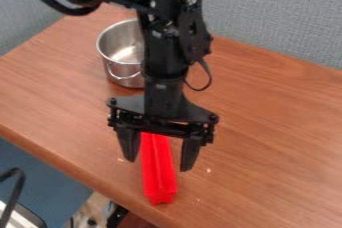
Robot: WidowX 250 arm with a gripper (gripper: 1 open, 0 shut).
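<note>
My black gripper [159,150] hangs open, fingers pointing down, over the upper end of a long red bar [159,180] lying on the wooden table. One finger is on each side of the bar; whether they touch it I cannot tell. The bar runs toward the near edge, its far end hidden behind the gripper.
A steel pot [118,53] stands at the back, partly behind the arm. The table [274,137] is clear to the right. Its near left edge drops to a blue-grey area with cables. Grey walls stand behind.
</note>
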